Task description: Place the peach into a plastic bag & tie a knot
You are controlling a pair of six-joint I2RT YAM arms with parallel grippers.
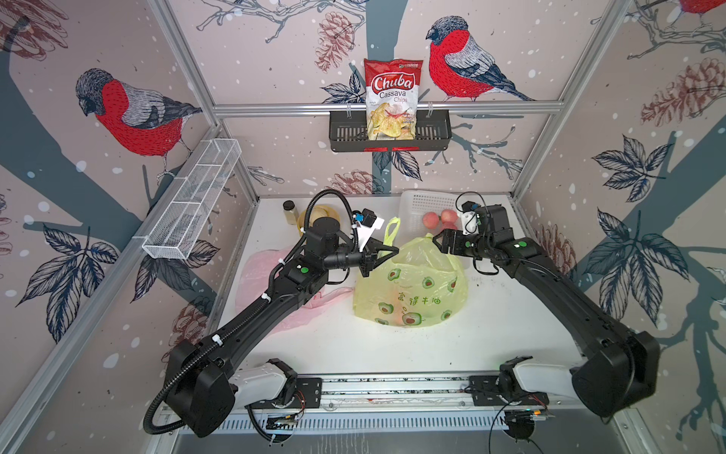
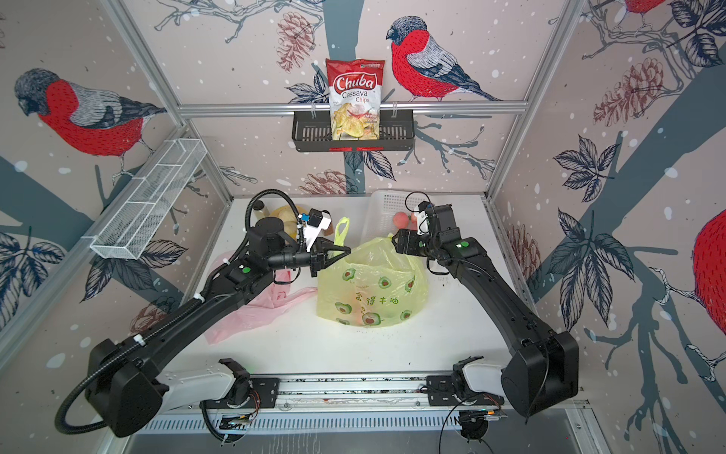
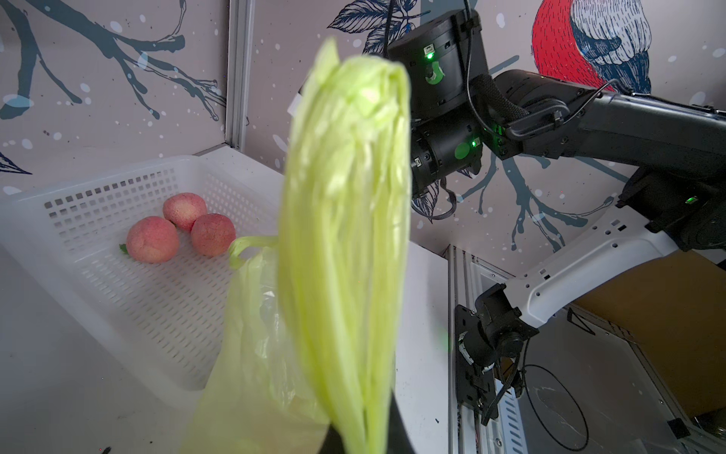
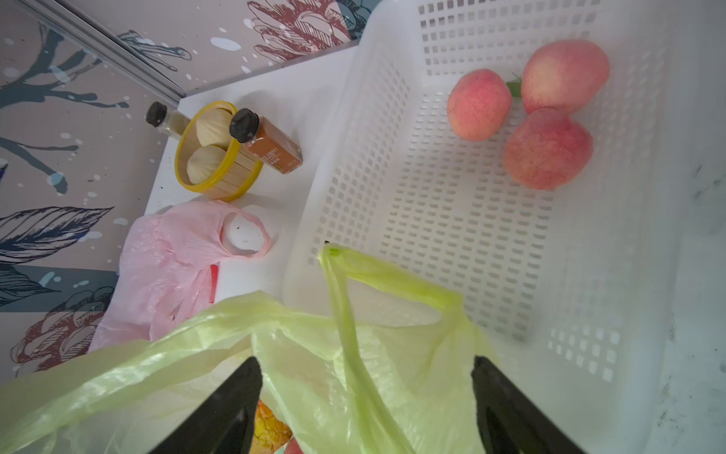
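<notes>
A green avocado-print plastic bag (image 1: 410,295) rests upright on the table. My left gripper (image 1: 385,253) is shut on one of its handles, which stands up in a yellow-green strand (image 3: 340,227). My right gripper (image 2: 401,240) hangs over the bag's right side; in the right wrist view its blurred fingertips are apart, with a handle (image 4: 344,325) between and below them, not visibly pinched. Three peaches (image 4: 546,147) sit in a white perforated basket (image 4: 499,257) behind the bag.
A pink bag (image 4: 162,265) lies at the left. A steamer basket of buns (image 4: 227,181) and bottles (image 4: 272,143) stand at the back left. The table front is clear.
</notes>
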